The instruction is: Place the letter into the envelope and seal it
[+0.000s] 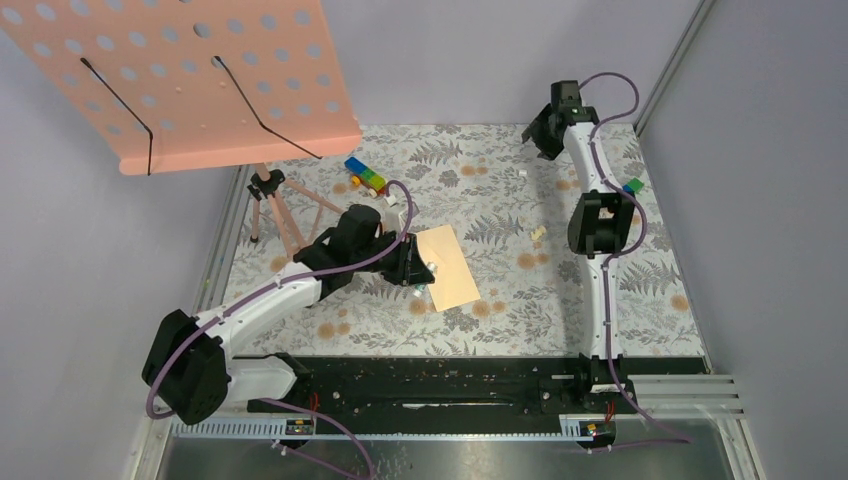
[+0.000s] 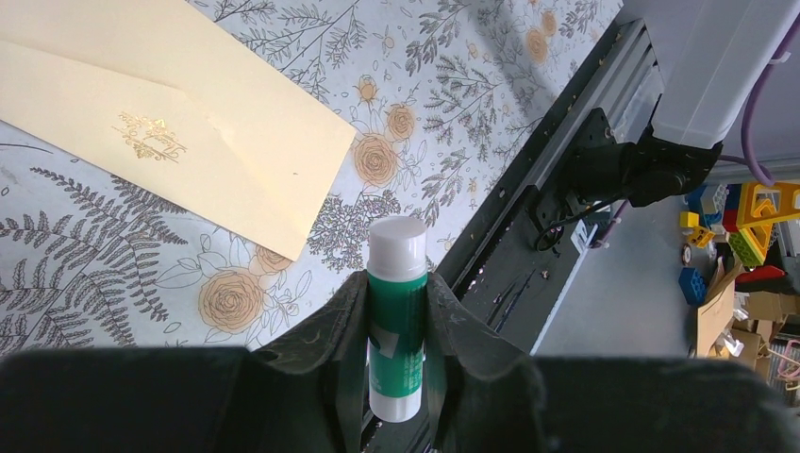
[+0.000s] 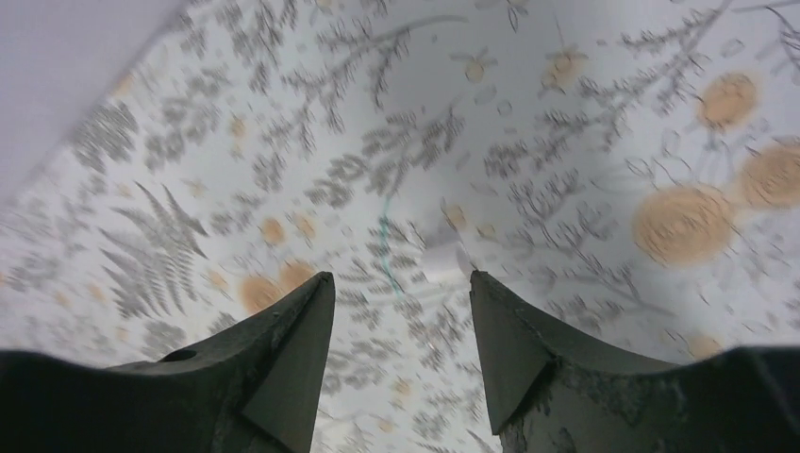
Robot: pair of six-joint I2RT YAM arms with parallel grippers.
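Observation:
My left gripper is shut on a green-and-white glue stick [image 2: 396,349], which stands upright between its fingers in the left wrist view. Beside it on the tabletop lies a cream envelope [image 1: 448,268], its gold ornament showing in the left wrist view; no separate letter can be made out. At the far right of the table, my right gripper is open with nothing held. A small white piece [image 3: 445,261], blurred and cap-like, rests on the cloth below and beyond its fingers; from above it appears as a white speck [image 1: 522,173].
Coloured toy blocks [image 1: 365,175] sit near a pink stand [image 1: 285,215] at the back left. More blocks [image 1: 633,186] are beside the right arm. Yellow bits [image 1: 538,233] lie near mid-table. Open patterned cloth separates the envelope from the right arm.

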